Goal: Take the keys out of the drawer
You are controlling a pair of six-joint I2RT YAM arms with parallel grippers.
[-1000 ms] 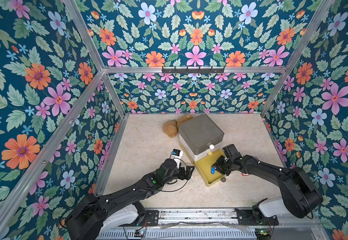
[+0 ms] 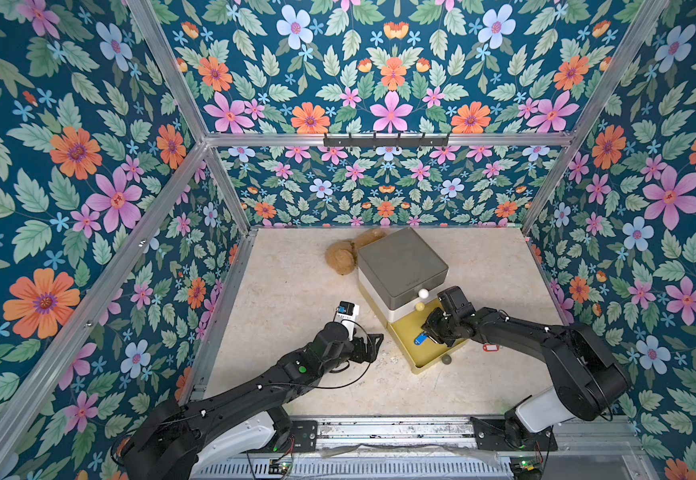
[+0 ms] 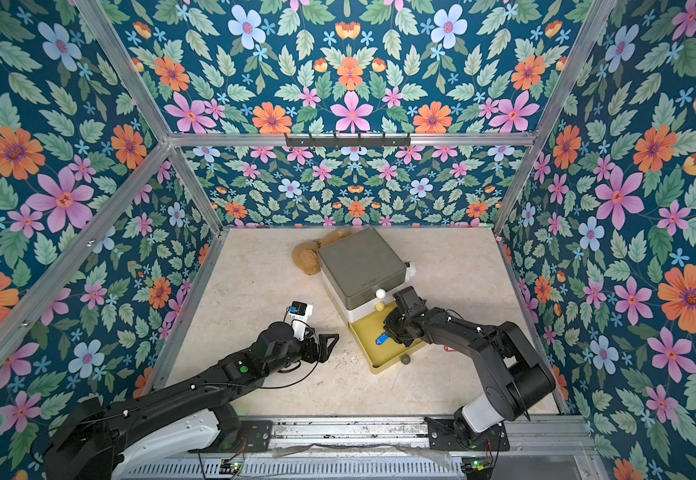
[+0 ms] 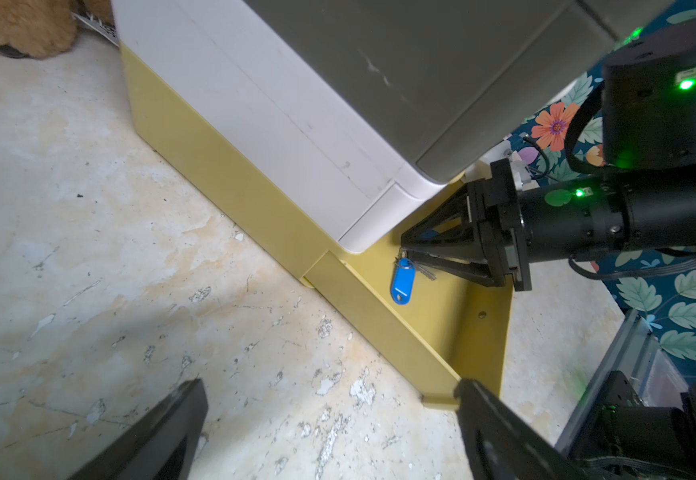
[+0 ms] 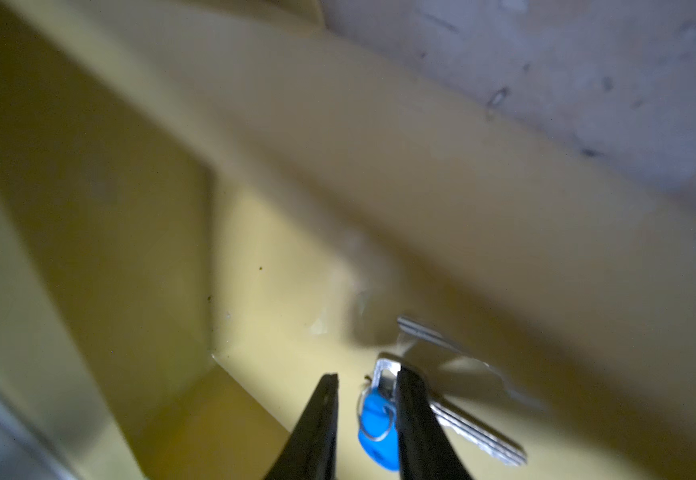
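The keys, with a blue tag [image 4: 403,281] on a ring, lie in the pulled-out yellow drawer [image 4: 383,324]. My right gripper is down inside the drawer, its fingers [image 5: 316,428] part open. In the right wrist view the blue tag [image 5: 377,432] shows in the gap between them, and a metal key [image 5: 479,433] sticks out past one finger. From the left wrist view, the right fingertips meet the ring end of the keys; a firm hold does not show. My left gripper stands wide open and empty over the table, left of the drawer.
The grey-topped box [image 2: 403,268] stands behind the drawer, white and yellow knobs [image 2: 419,305] near its front. A brown plush toy [image 2: 340,257] lies at its left. A red item [image 2: 491,348] lies right of the drawer. The table's left side is clear.
My right gripper has moved left over the keys inside the drawer. The blue tag has turned and shifted slightly left. My left arm has drawn back a little to the left.
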